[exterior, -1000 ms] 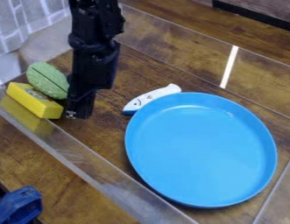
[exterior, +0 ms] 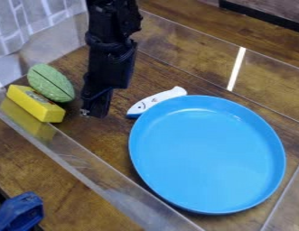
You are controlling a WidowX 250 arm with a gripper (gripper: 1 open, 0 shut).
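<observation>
The black gripper [exterior: 96,106] is low over the wooden surface, its fingertips just right of a green cactus-like plush or toy [exterior: 52,81] and a yellow sponge-like block [exterior: 36,105], apart from both. It looks shut, with nothing visible between its fingers. A white object with a drawn face [exterior: 156,100] lies right of it, beside a large blue plate [exterior: 206,155].
A clear barrier [exterior: 91,167] runs along the left front. A blue object [exterior: 16,213] sits at the lower left corner. The wooden surface [exterior: 200,54] behind the plate is mostly clear.
The gripper has shifted a little to the right, away from the green object and yellow block. The objects look unmoved.
</observation>
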